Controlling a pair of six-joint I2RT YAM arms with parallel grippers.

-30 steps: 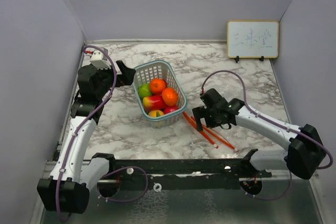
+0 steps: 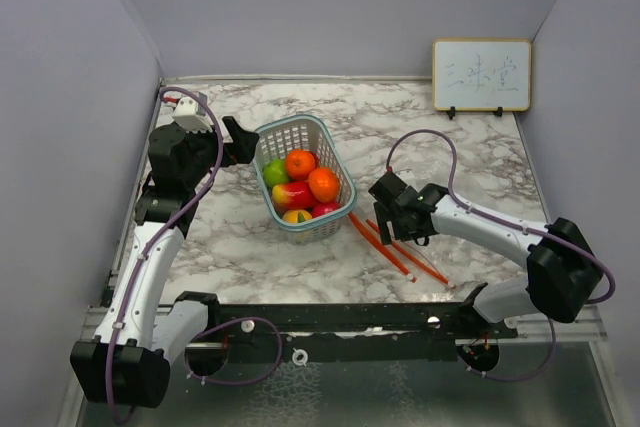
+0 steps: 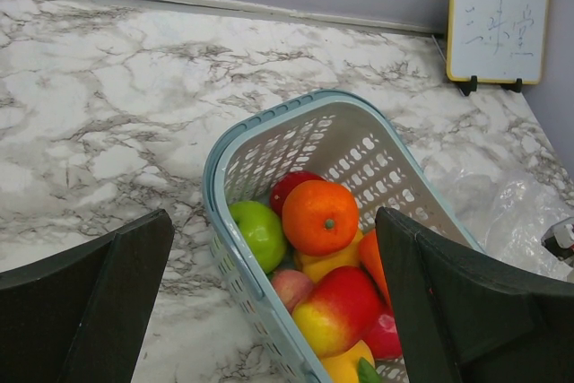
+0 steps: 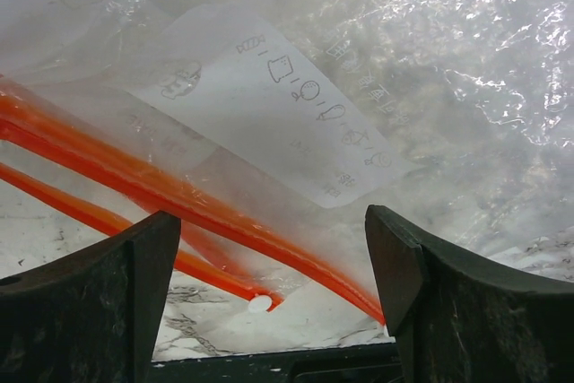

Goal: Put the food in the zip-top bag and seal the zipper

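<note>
A grey basket (image 2: pixel 340 197) holds fruit: green apple (image 3: pixel 257 235), oranges (image 3: pixel 318 217), a red-yellow mango (image 3: pixel 336 311), other pieces. A clear zip bag (image 4: pixel 466 87) with orange zipper strips (image 2: pixel 385 249) lies flat right of the basket, a printed label showing. My left gripper (image 2: pixel 239 142) stands open above the basket's left side, empty in its wrist view. My right gripper (image 2: pixel 395 227) is over the zipper strips, its fingers apart with the orange zipper below and between them; nothing is visibly gripped.
A whiteboard (image 2: pixel 480 72) on small stands is at the back right. Marble table (image 2: pixel 215 262) is clear left and in front of the basket and behind it. Walls enclose the sides and back.
My right gripper has shifted slightly over the bag, its arm turning a little leftward at the base. The left arm, basket and bag look unchanged.
</note>
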